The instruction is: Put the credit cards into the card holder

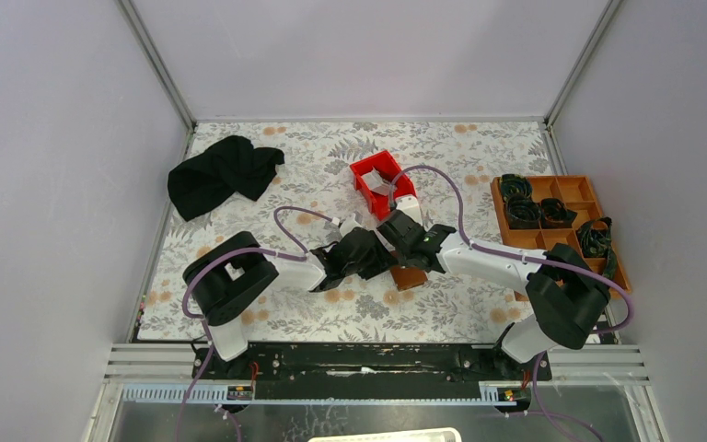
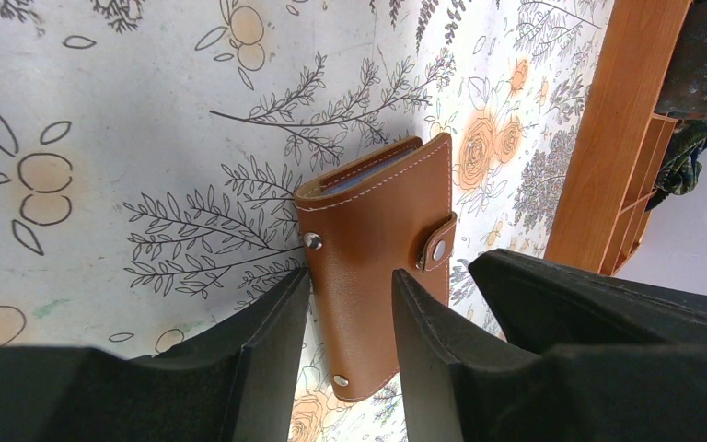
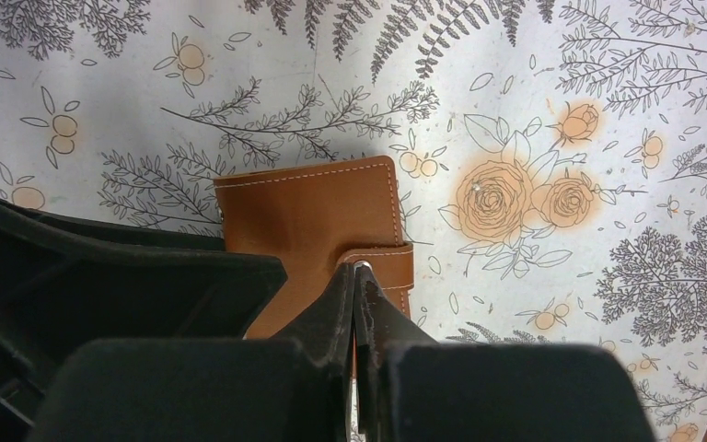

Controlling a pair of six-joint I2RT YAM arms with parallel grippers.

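The brown leather card holder [image 2: 368, 239] lies on the patterned table, its strap [image 2: 439, 242] over the side edge and a pale edge showing inside its top. My left gripper has its fingers either side of the holder's spine part, shut on it. Shut with nothing between its fingertips, my right gripper is over the strap [image 3: 388, 269], covering most of the snap. From the left wrist view the right fingers [image 2: 552, 295] stand apart from the strap, which is outside them. Pale flat pieces [image 1: 377, 182] are in the red bin; whether they are cards I cannot tell.
The red bin's rim [image 1: 365, 167] stands just beyond the grippers. A wooden compartment box [image 1: 560, 238] with dark coiled items is at the right, and a black cloth [image 1: 226, 175] at the back left. Open table lies left of and around the holder.
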